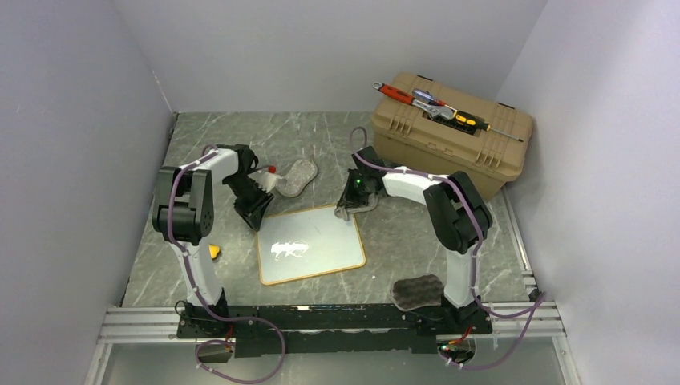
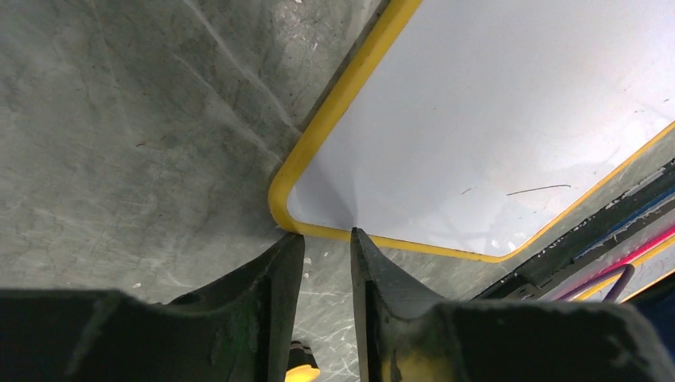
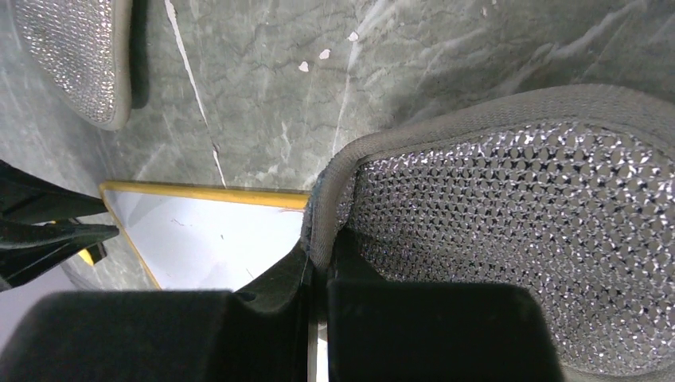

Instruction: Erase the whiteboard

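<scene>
The whiteboard (image 1: 317, 253) with its yellow rim lies flat on the grey table. In the left wrist view its white face (image 2: 477, 135) carries a thin dark pen line (image 2: 540, 189) and a few tiny marks. My left gripper is partly open at the rim by one corner, with a gap between its fingertips; whether they touch the rim I cannot tell. My right gripper is shut on the edge of a grey mesh eraser pad (image 3: 509, 207). That pad (image 1: 366, 204) overhangs the board's far right corner.
A second grey pad (image 1: 297, 177) lies behind the board, and a darker one (image 1: 417, 293) sits near the front right. At the back right stands a tan toolbox (image 1: 449, 132) topped with tools. Something yellow and black (image 2: 302, 362) lies left of the board.
</scene>
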